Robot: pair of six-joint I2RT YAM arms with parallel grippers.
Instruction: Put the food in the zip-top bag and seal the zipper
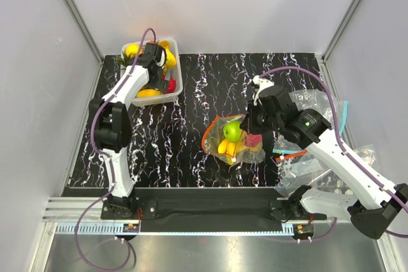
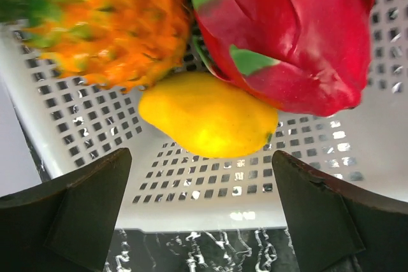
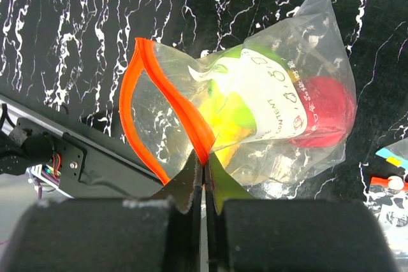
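Observation:
Over the white basket [image 1: 180, 78] of food at the back left, my left gripper [image 1: 164, 73] points down. Its fingers stand wide open in the left wrist view, with a yellow mango-like fruit [image 2: 207, 116] between and beyond them, untouched. A red dragon fruit [image 2: 299, 49] and an orange pineapple [image 2: 115, 27] lie beside that fruit. The clear zip top bag [image 3: 331, 30] rests on the table, its orange-edged mouth gaping to the left. Inside are a green fruit [image 1: 233, 131], yellow pieces [image 1: 227, 147] and a red item [image 3: 328, 111]. My right gripper is shut on the bag's orange rim [image 3: 172, 93].
More clear bags [image 1: 312, 103] lie flat along the right side of the table, partly under the right arm. Bare black marbled table [image 1: 185, 125] stretches between basket and bag. Walls close in the left, back and right sides.

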